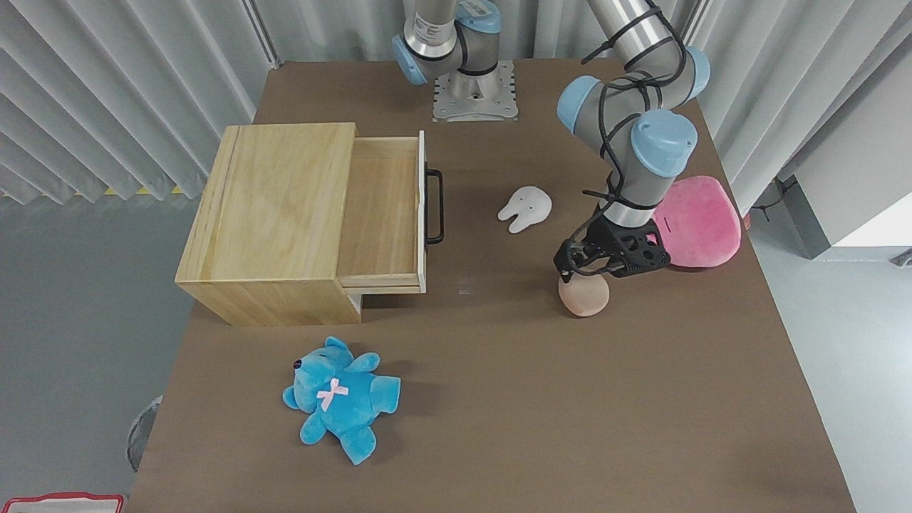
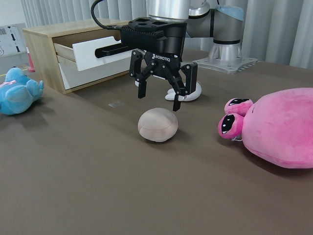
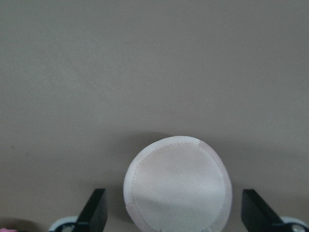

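Observation:
My gripper [image 2: 159, 99] is open above a pale beige round plush [image 2: 157, 125], also under it in the front view [image 1: 583, 296]. In the wrist view the plush [image 3: 177, 189] lies between the two dark fingertips, seen from above with nothing gripped. A white rabbit-shaped piece [image 1: 531, 205] lies behind it. A pink plush [image 2: 278, 128] with big eyes sits beside it, partly behind my arm in the front view.
A wooden cabinet [image 1: 256, 205] with its drawer [image 1: 377, 205] pulled out stands on the left. A blue teddy bear [image 1: 345, 402] lies in front of it. The base of my own arm [image 1: 474, 104] is at the back. The front middle of the table is clear.

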